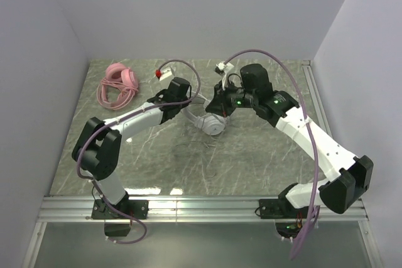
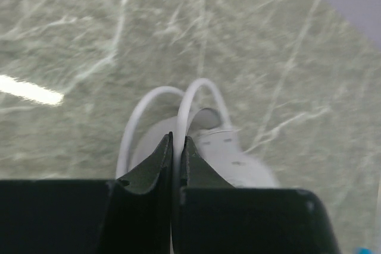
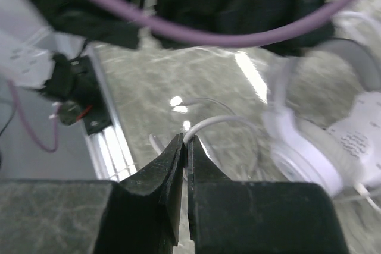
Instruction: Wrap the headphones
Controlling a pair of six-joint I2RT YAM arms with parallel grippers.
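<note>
White headphones [image 1: 214,124] lie near the middle of the marble table, partly covered by both arms in the top view. My left gripper is shut on the white headphones' thin headband; behind it, the rest of the headphones looks blurred. My right gripper is shut on the cable [image 3: 221,118], which arcs away from its fingertips toward the headphones [image 3: 303,147] at the right. A thin loose stretch of cable hangs or lies just in front of the headphones; which of the two I cannot tell.
Pink headphones [image 1: 119,85] wrapped in their own cord lie at the table's back left. Walls close in the left, back and right sides. The front of the marble table [image 1: 188,171] is clear. The grippers are close together.
</note>
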